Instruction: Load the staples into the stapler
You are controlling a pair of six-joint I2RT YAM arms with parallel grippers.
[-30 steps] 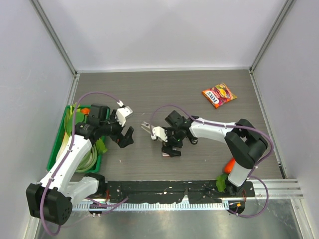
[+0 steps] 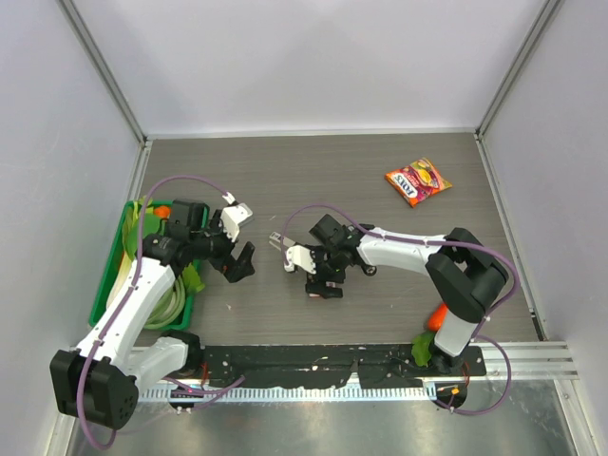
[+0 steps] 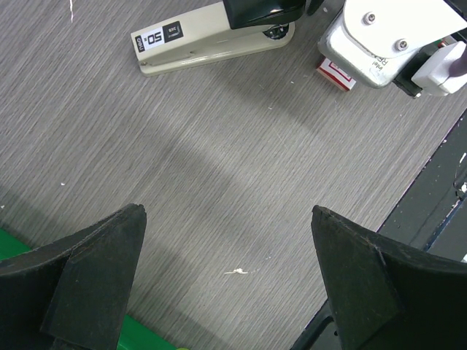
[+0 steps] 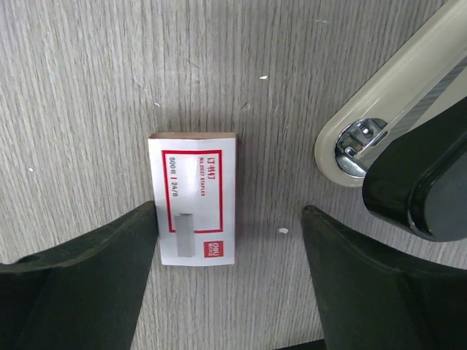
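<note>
A small white staple box point(image 4: 193, 197) with a red printed frame lies flat on the table, between the fingers of my right gripper. The left finger is at the box's edge; a gap separates the right finger from it, so the fingers stand part open. To the right of the box in the right wrist view is the beige stapler point(image 4: 339, 157) with its black cap. The left wrist view shows the stapler point(image 3: 211, 44) standing closed on its base, partly behind the right arm. My left gripper stands open over bare table, empty.
A green basket point(image 2: 101, 290) of vegetables is beneath the left arm. At the back right lies a red chip bag point(image 2: 418, 180). Near the right front are a carrot point(image 2: 437, 317) and green leaves point(image 2: 422, 348). The table's back is largely clear.
My right gripper has shifted slightly left and toward the front edge over the staple box. The left arm has stayed still.
</note>
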